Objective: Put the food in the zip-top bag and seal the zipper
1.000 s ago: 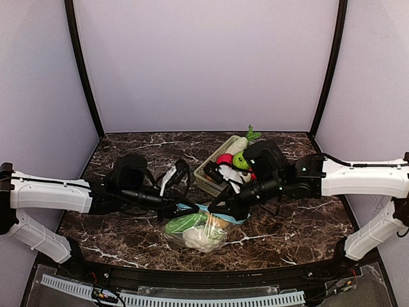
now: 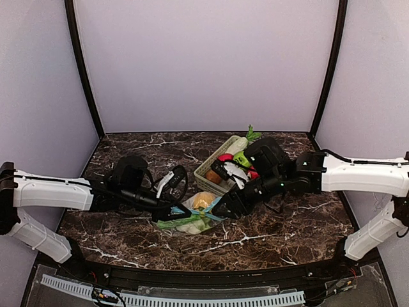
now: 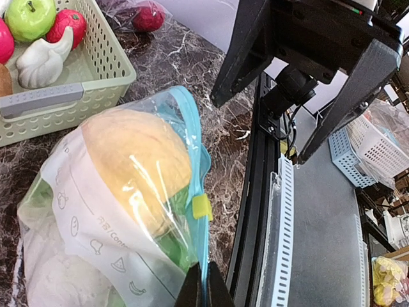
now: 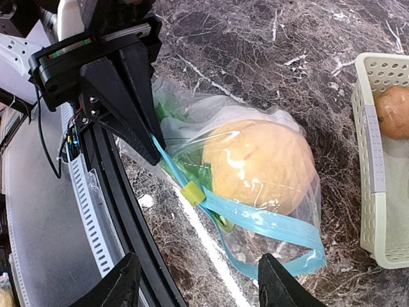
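The clear zip top bag [image 2: 204, 201] hangs from my left gripper, which is shut on the blue zipper strip [image 4: 167, 158] at one end. Inside lie a tan round food [image 4: 259, 166] and green and whitish pieces [image 3: 67, 281]. A yellow slider [image 4: 192, 193] sits on the strip, a short way from the left fingertips. Beyond the slider, the strip's two sides spread apart into a loop, so the mouth gapes there. My right gripper is open beside that loose end, its fingers [image 3: 310, 150] clear of the strip, nothing between them.
A cream basket [image 3: 105, 83] with a green apple [image 3: 29, 18], red items and other food stands behind the bag, close to my right arm [image 2: 275, 166]. The marble table's front and left parts are free.
The bag's bottom has swung up and back toward the basket, showing the tan food behind the strip. My right gripper has come off the strip and opened; the left still grips its end.
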